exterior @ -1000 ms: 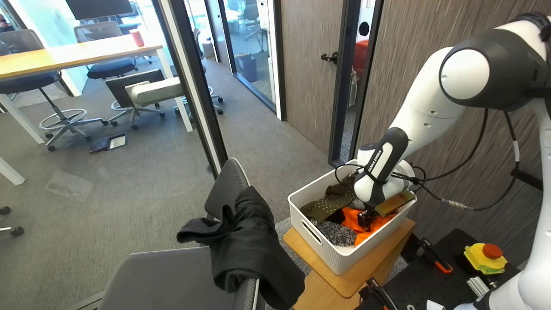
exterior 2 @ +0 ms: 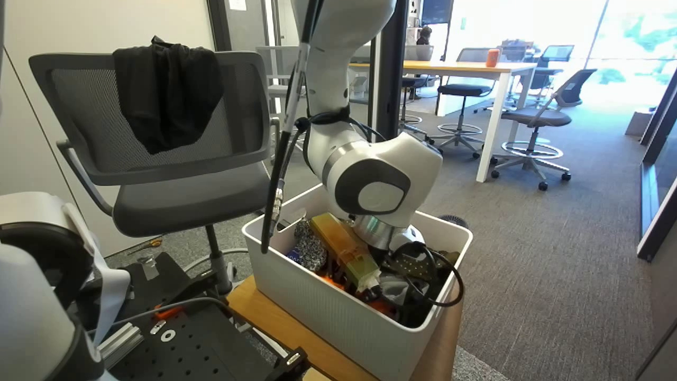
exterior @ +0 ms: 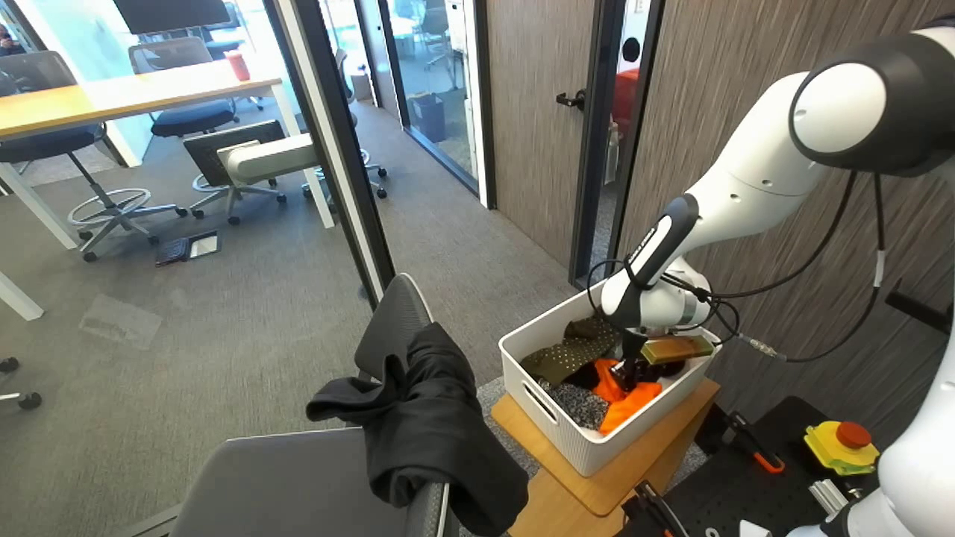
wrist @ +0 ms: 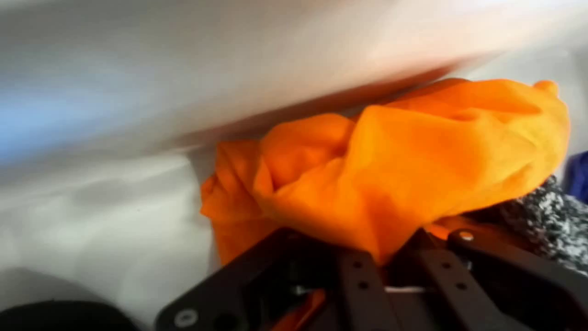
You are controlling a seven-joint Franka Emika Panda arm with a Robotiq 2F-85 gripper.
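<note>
Inside the white bin, my gripper is shut on a bunched fold of orange cloth (wrist: 419, 160). Its dark fingers (wrist: 364, 287) stand close together at the bottom of the wrist view, with the cloth rising from between them. More of the orange cloth (exterior: 629, 407) lies spread against the bin's near wall in exterior view 1. The white bin (exterior: 555, 428) stands on a wooden stool. A black garment (exterior: 421, 421) hangs over the back of a chair, outside the bin.
Beside the orange cloth lie a speckled grey cloth (exterior: 580, 404) and a dotted olive cloth (exterior: 573, 349). A yellowish box-shaped part (exterior 2: 342, 247) of my hand reaches close to the bin's wall. The wooden stool (exterior: 618, 473) offers little bare top around the bin.
My arm has risen a little and its hand has tilted. The orange cloth has shifted, and more of it shows by the near wall.
</note>
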